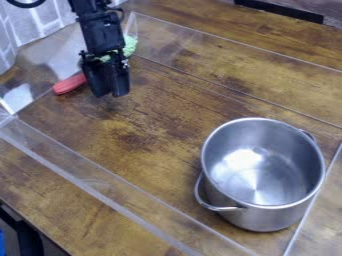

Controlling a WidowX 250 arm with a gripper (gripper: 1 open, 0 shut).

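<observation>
My black gripper (107, 78) hangs at the upper left of the camera view, low over the wooden surface. Just left of it a red elongated object (68, 84) lies near the clear side wall, and a pale green object (128, 46) sits behind the arm. Whether the fingers are open or hold anything is too small and dark to tell. A steel pot (261, 177) with two handles stands at the lower right, well apart from the gripper.
Clear low walls border the wooden work area (160, 130). The middle of the surface between gripper and pot is bare. A dark edge runs along the back right.
</observation>
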